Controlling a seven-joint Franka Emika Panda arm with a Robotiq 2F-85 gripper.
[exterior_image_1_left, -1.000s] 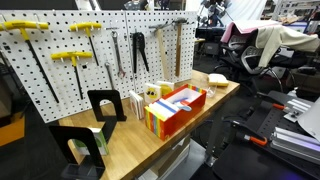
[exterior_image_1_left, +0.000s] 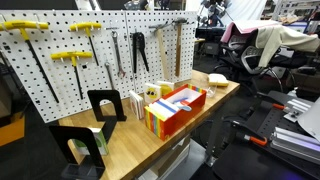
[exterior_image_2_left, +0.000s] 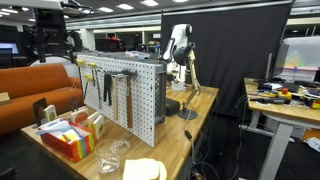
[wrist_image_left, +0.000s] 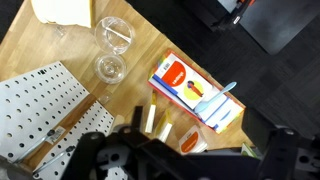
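My gripper is open in the wrist view, its dark fingers wide apart at the lower edge, with nothing between them. Seen past them, well below, is a colourful striped box (wrist_image_left: 157, 82) holding white and red packets and a light blue spoon (wrist_image_left: 214, 98). The same box (exterior_image_1_left: 173, 126) sits near the bench's front edge in exterior view 1, where the arm does not show. In exterior view 2, the dark gripper (exterior_image_2_left: 48, 50) hangs at upper left, above the box (exterior_image_2_left: 78, 150) and apart from it.
A white pegboard (exterior_image_1_left: 65, 70) with hanging tools stands behind the box. Black bookends (exterior_image_1_left: 82, 145) are to its left. Two clear glasses (wrist_image_left: 113, 36) and a pale yellow sponge-like item (wrist_image_left: 62, 10) lie at its other side. Bare wood (exterior_image_1_left: 128, 152) shows in front of the bookends.
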